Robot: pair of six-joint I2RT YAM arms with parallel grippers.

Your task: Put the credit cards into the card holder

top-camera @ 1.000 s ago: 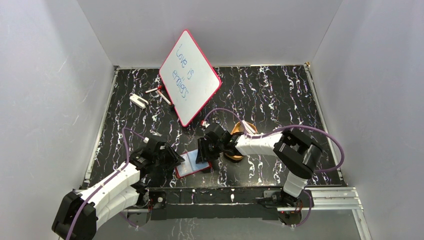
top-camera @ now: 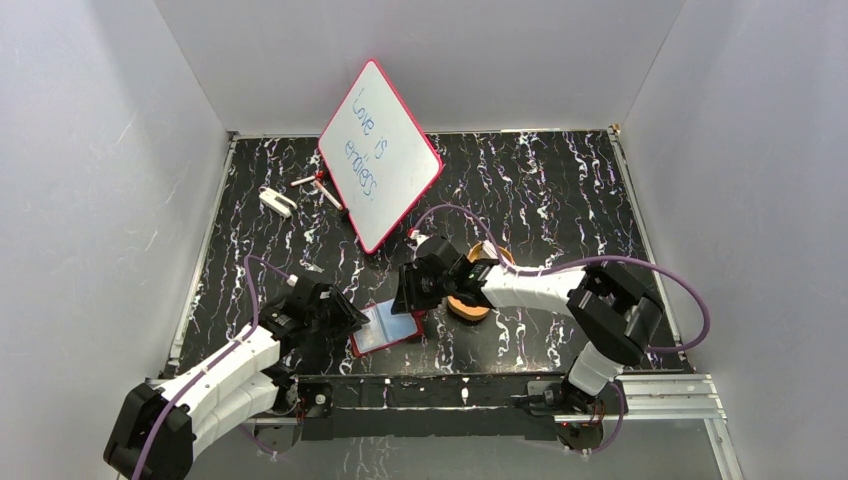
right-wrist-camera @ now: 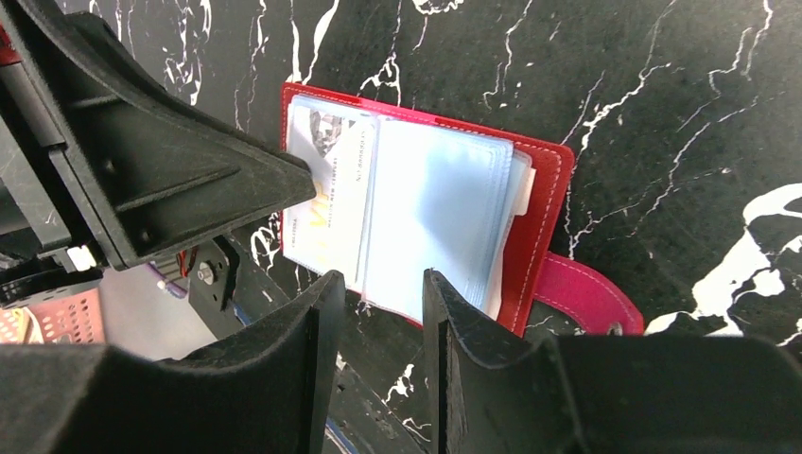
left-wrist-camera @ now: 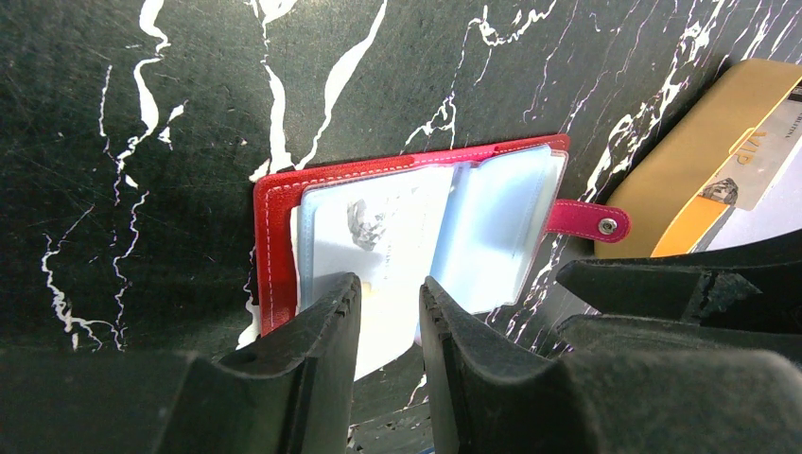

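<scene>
The red card holder (left-wrist-camera: 276,255) lies open near the front edge, clear sleeves (right-wrist-camera: 435,208) showing, a printed card (left-wrist-camera: 369,227) in one; its snap strap (right-wrist-camera: 586,293) sticks out. My left gripper is over the holder's left part, fingers a little apart, nothing visible held between them. My right gripper is above the holder's right part, open and empty.
An orange pouch (left-wrist-camera: 662,161) with cards lies right of the holder, partly under the right arm in the top view. A whiteboard (top-camera: 380,150), markers (top-camera: 325,195) and a white object (top-camera: 277,202) lie at the back. The back right is clear.
My right arm has shifted slightly right and its wrist has risen or turned, uncovering more of the holder. The left arm looks unchanged in the top view.
</scene>
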